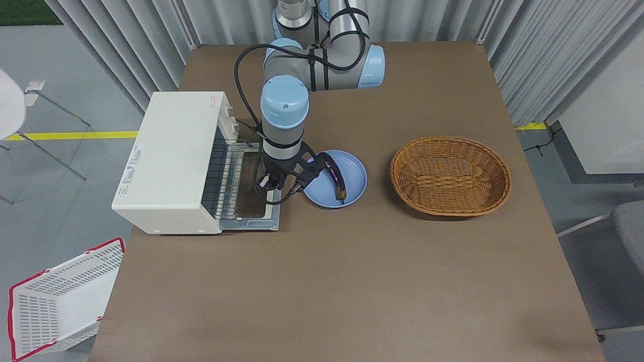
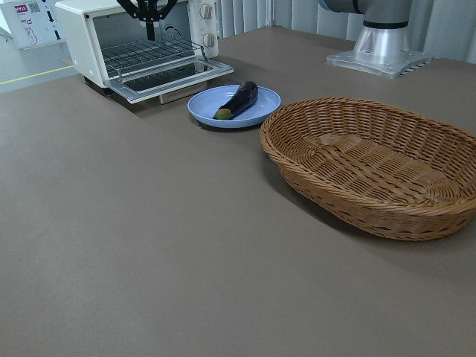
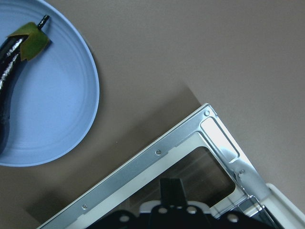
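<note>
A white toaster oven (image 1: 166, 157) stands with its glass door (image 3: 158, 152) lowered flat and the wire rack (image 2: 149, 52) visible. My gripper (image 2: 151, 33) hangs above the door, its dark fingers together, with nothing seen between them. In the wrist view the fingertips (image 3: 170, 191) are over the door. Beside the door lies a blue plate (image 2: 204, 103) holding a dark eggplant (image 2: 243, 98) with a green cap.
A woven basket (image 1: 450, 176) sits right of the plate. The robot base (image 2: 379, 56) is at the back. The front of the brown table (image 1: 362, 289) is clear.
</note>
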